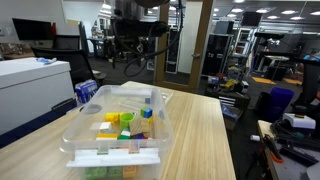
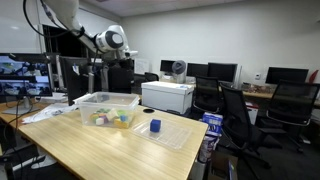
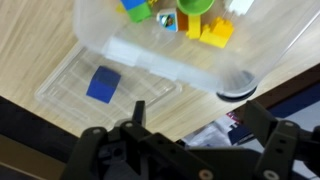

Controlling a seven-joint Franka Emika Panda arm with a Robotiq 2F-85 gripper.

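In the wrist view my gripper stands open, its two dark fingers wide apart and nothing between them. A blue cube [image 3: 103, 84] lies alone on a flat clear tray or lid [image 3: 66, 99], to the left of the fingers. The clear plastic bin [image 3: 165, 63] is ahead of the fingers, holding a green cup-like piece [image 3: 196, 5], yellow blocks [image 3: 216, 34] and other small pieces. In exterior view 2 the blue cube [image 2: 155, 126] sits on the clear tray [image 2: 188, 134] beside the bin [image 2: 88, 104]. Exterior view 1 has my gripper [image 1: 130, 62] high, beyond the bin.
A blue-and-white box [image 1: 86, 91] stands near the bin on the table's far side, by a white cabinet [image 1: 30, 88]. The wooden tabletop [image 1: 197, 135] is clear to the right of the bin in exterior view 1.
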